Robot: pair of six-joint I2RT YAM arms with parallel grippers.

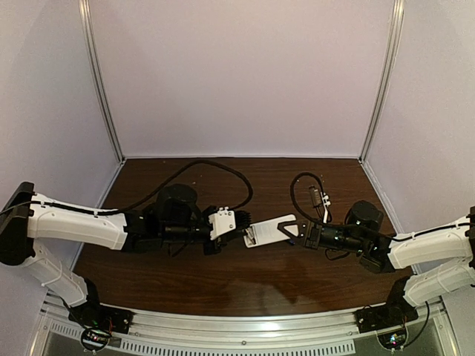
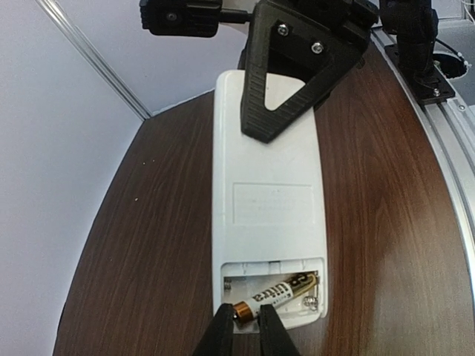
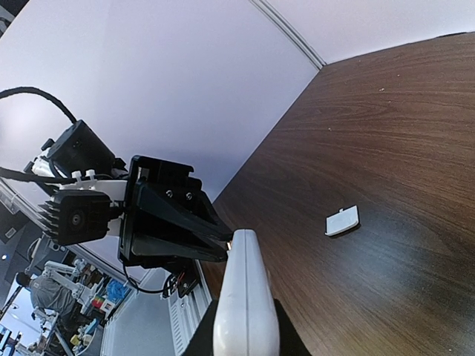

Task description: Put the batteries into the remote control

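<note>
A white remote control point(image 1: 269, 229) is held in the air by my right gripper point(image 1: 287, 228), shut on its upper end, as the left wrist view point(image 2: 267, 208) also shows. Its battery compartment at the lower end is uncovered. An AA battery point(image 2: 271, 295) with copper and black ends lies slanted in that compartment, not flat. My left gripper is shut on the battery's copper end, at the compartment's left side. In the right wrist view the remote is seen edge-on, with the left fingertips against its far end.
A small white piece point(image 3: 341, 221), apparently the battery cover, lies on the dark wooden table point(image 3: 393, 133). The table is otherwise clear where visible, bounded by white walls and a metal front rail point(image 1: 245, 320).
</note>
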